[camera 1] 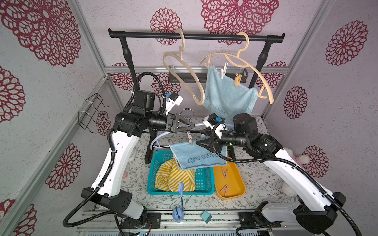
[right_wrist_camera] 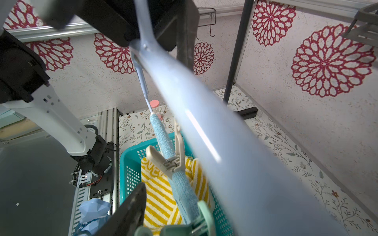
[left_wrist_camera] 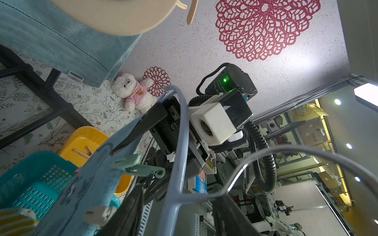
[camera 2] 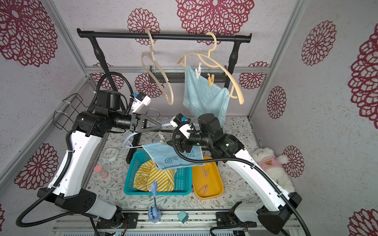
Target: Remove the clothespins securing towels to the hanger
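Note:
My left gripper is shut on a pale blue hanger, whose bar runs between its fingers. From this hanger hangs a light blue towel with dark lettering. A white clothespin and a green clothespin are clipped along its top edge. Close to the green clothespin, my right gripper stands part open, its fingers above and below the pin. In the right wrist view the green clothespin shows low in front, one finger left of it; the other finger is hidden.
Below stand a teal basket holding a yellow-striped cloth and an orange tray with pink clothespins. On the rack hang an empty beige hanger and another carrying a blue towel with white and orange clothespins.

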